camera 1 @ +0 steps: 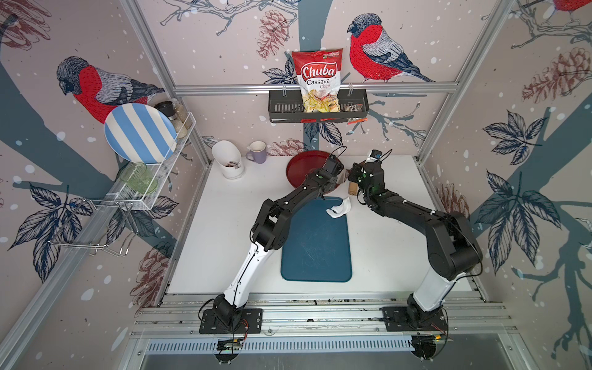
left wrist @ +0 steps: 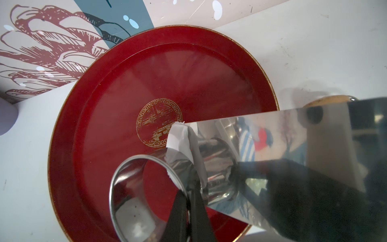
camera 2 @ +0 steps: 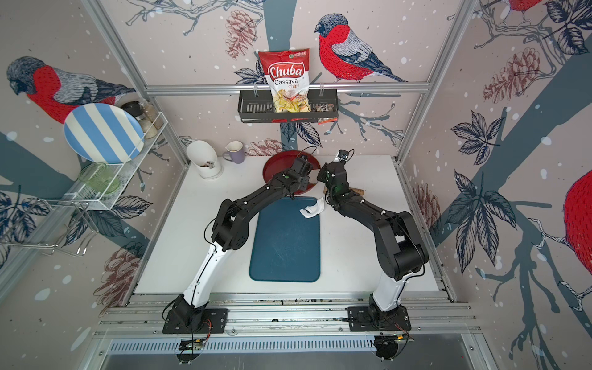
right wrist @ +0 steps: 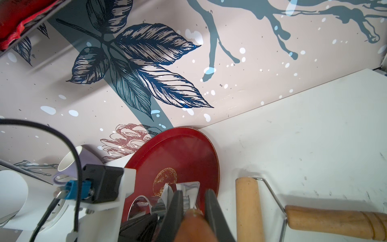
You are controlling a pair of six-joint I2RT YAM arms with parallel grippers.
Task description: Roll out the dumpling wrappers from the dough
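My left gripper is shut on the thin rim of a shiny metal ring cutter (left wrist: 117, 189), held over the red round tray (left wrist: 225, 72). A piece of white dough (left wrist: 180, 143) clings between the ring and the tip of a flat metal scraper blade (left wrist: 278, 133). In the right wrist view, my right gripper is shut on the scraper's brown handle (right wrist: 195, 229), with the blade pointing toward the ring. A white dough scrap (camera 1: 339, 208) lies over the blue board's (camera 1: 315, 246) far right corner. Whether blade and ring touch is hard to tell.
Right of the red tray lies a wooden roller (right wrist: 249, 209) with a wooden handle (right wrist: 330, 221). A purple mug (camera 1: 257, 151) and a white utensil holder (camera 1: 228, 159) stand at the back left. Most of the blue board is bare, and the table's left side is clear.
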